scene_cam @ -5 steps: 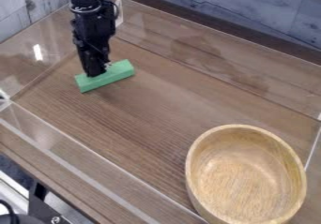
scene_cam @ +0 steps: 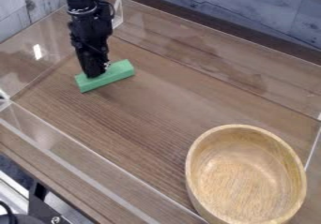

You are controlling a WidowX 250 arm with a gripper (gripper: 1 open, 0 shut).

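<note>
A green rectangular block (scene_cam: 115, 73) lies flat on the wooden table (scene_cam: 163, 134) at the upper left. The black gripper (scene_cam: 93, 70) reaches down from the top, its tip on or just over the block's left part. Whether its fingers are open or shut on the block cannot be seen clearly.
A round, light wooden bowl (scene_cam: 245, 171) stands at the lower right. The middle and upper right of the table are clear. A pale wall borders the table at the top left, and dark cables show at the lower left edge.
</note>
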